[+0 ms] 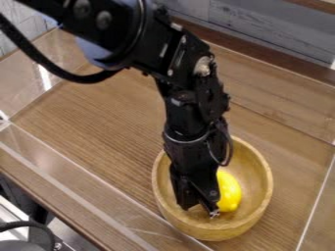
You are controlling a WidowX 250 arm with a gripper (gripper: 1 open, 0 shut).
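Observation:
A round wooden bowl point(256, 201) sits on the wooden counter at the lower right. A yellow object point(229, 192) lies inside it, on the right side. My black gripper point(202, 204) reaches down into the bowl just left of the yellow object. Its fingers look close together, with nothing clearly visible between them; the arm partly hides the bowl's interior and the left side of the yellow object.
The counter point(92, 127) is clear to the left and behind the bowl. A pale wall runs along the back. The counter's front edge crosses the lower left, with a dark cable beyond it.

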